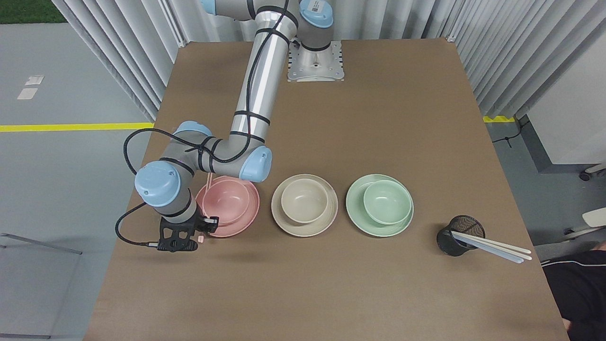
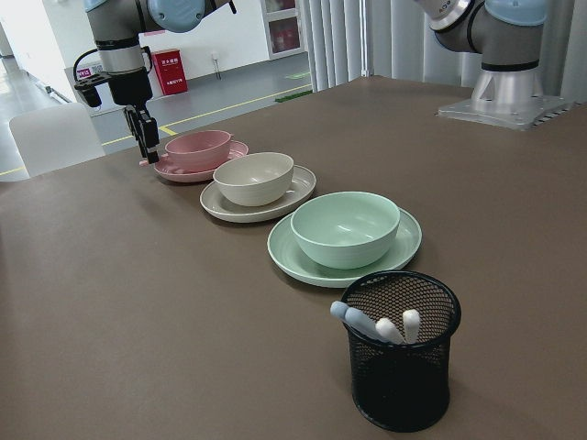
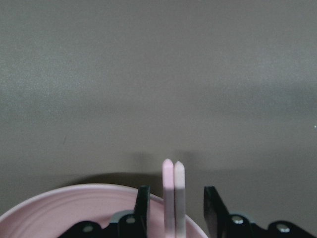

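Note:
My gripper hangs over the pink plate (image 1: 241,224) at the left of the table, its two black fingers spread apart either side of a pair of pink chopsticks (image 3: 168,191), with gaps to both. The chopsticks lie along the plate beside the pink bowl (image 1: 226,201) and reach past its rim. In the camera left view the gripper sits low beside the pink set (image 2: 197,151), partly over it.
A beige bowl (image 1: 304,201) on its plate and a green bowl (image 1: 387,202) on its plate stand in a row to the right. A black mesh cup (image 1: 449,244) holds several chopsticks at the right. The near table (image 1: 318,290) is clear.

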